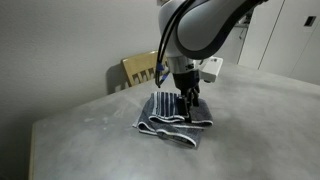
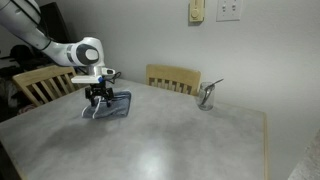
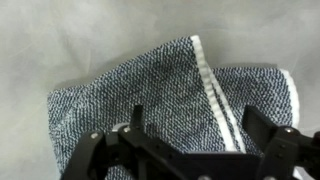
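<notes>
A dark blue-grey cloth with white edging (image 1: 165,131) lies loosely folded on the table, one layer over another. Close above it, pointing down, is my gripper (image 1: 188,108). From the wrist the cloth (image 3: 165,85) spreads beneath the fingers, its white hem running down between them. The gripper is open, its two black fingers well apart, and no cloth is seen pinched there. In the second exterior view the cloth (image 2: 120,105) shows partly behind the gripper (image 2: 97,101); whether the fingertips touch it, I cannot tell.
A glass jar with a utensil in it (image 2: 207,96) stands near the table's far edge. Wooden chairs (image 2: 172,77) are placed beyond that edge. The grey table (image 2: 185,140) is bare across its middle and front.
</notes>
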